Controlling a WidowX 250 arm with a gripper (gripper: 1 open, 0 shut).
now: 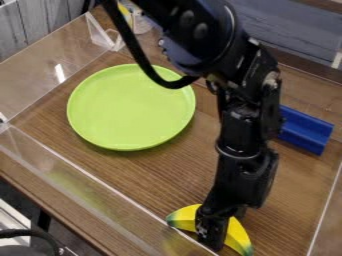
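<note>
A yellow banana [189, 216] lies on the wooden surface at the bottom, near the clear front wall. The black gripper [219, 222] is lowered onto its middle, its fingers hiding part of the fruit. Whether they are closed on it is not clear.
A green plate [127, 106] lies at the upper left, apart from the banana. A blue block [303, 131] sits at the right behind the arm. Clear walls edge the wooden surface [100, 175]; the middle left is free.
</note>
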